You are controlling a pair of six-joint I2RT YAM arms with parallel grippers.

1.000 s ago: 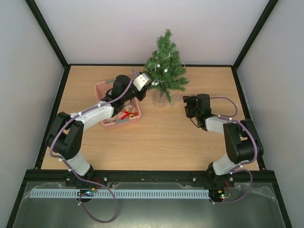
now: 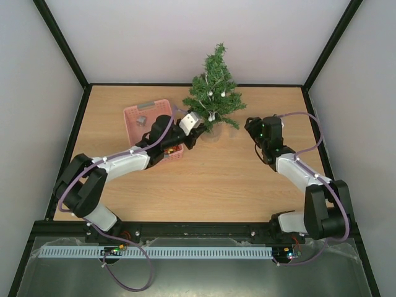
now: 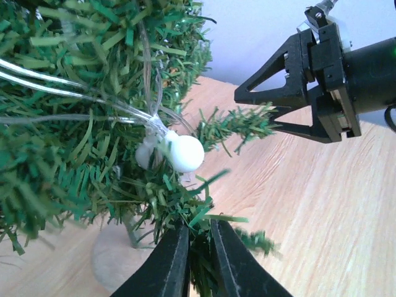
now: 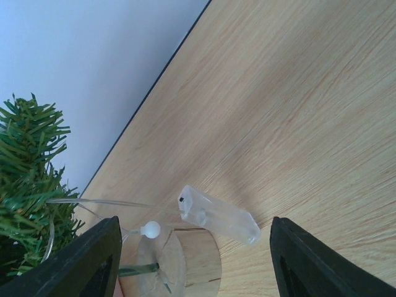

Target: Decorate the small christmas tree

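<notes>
The small Christmas tree [image 2: 216, 83] stands at the back middle on a round base [image 4: 201, 263], with a light string on it. A white bulb [image 3: 186, 153] hangs by a branch in the left wrist view. My left gripper is at the tree's lower left, its fingers close together with a green branch tip between them; whether they grip it is unclear. To the right of the tree, my right gripper [image 2: 249, 127] is open and empty. A clear plastic piece [image 4: 219, 213] at the string's end lies beside the base, between the right fingers in the right wrist view.
A pink basket [image 2: 130, 133] with ornaments stands at the left, partly covered by the left arm. Behind the tree is the wall [image 2: 148, 43]. The front middle of the table [image 2: 210, 192] is clear.
My left gripper has moved right and slightly forward into the lower branches. The tree's bulbs have shifted. The right gripper has moved slightly right.
</notes>
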